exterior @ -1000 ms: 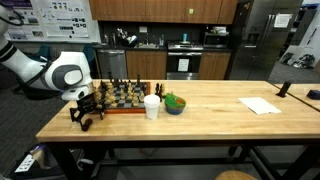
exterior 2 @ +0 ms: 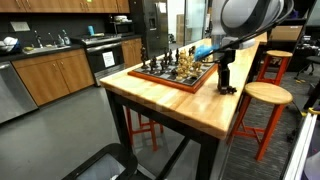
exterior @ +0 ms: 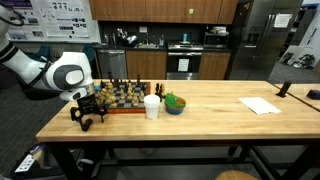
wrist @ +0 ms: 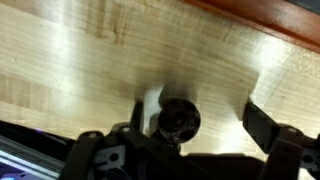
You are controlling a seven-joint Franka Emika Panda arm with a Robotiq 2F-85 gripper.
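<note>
A dark piece with a round top, perhaps a chess piece (wrist: 179,119), shows between the fingers in the wrist view, closer to the left one. Wide open around it is my gripper, and bare wood separates the piece from the right fingertip. In exterior view 1 the gripper (exterior: 88,112) points down over the table's near left corner, with the dark piece (exterior: 86,124) below it. Exterior view 2 has the gripper (exterior 2: 225,80) close above the piece (exterior 2: 227,90) near the table edge. Whether the left finger touches it, I cannot tell.
Behind the gripper lies a chessboard (exterior: 124,101) crowded with several pieces. To its right stand a white container (exterior: 152,106) and a green bowl (exterior: 175,104). White paper (exterior: 258,106) lies farther right, with clear wood (exterior: 218,112) between. The table edge is close by.
</note>
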